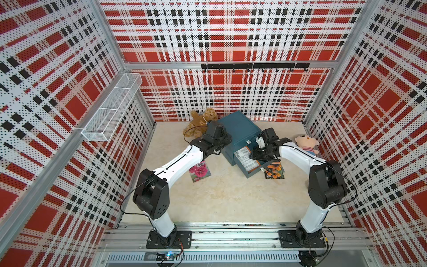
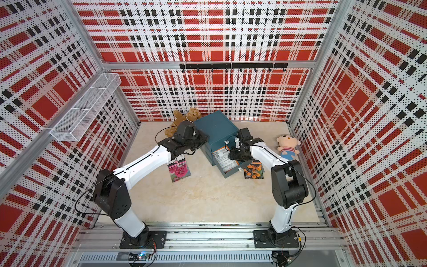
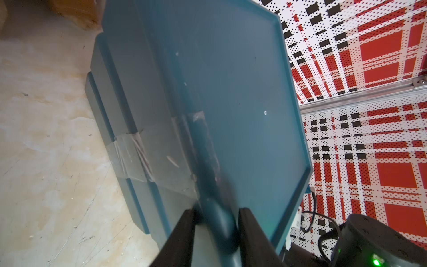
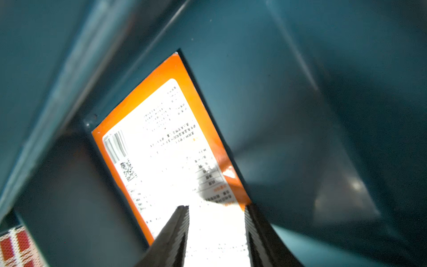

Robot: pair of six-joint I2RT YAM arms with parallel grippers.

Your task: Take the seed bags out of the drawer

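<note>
A blue-green cabinet (image 1: 238, 124) stands turned on the table, its drawer (image 1: 249, 174) pulled out towards the front. In the drawer lies an orange-edged seed bag (image 4: 166, 129), its white printed back facing up. My right gripper is over the bag inside the drawer, fingers part open on either side of its near portion; I cannot tell whether they touch it. My left gripper is shut on the cabinet's upper left edge. Two seed bags lie on the table: a pink-flowered one (image 1: 200, 171) to the left and an orange-flowered one (image 1: 274, 170) right of the drawer.
A brown teddy bear (image 1: 194, 126) sits behind the left gripper, against the cabinet's side. At the right stands a plush doll (image 2: 288, 144). A white wire basket (image 1: 113, 106) hangs on the left wall. The front of the table is clear.
</note>
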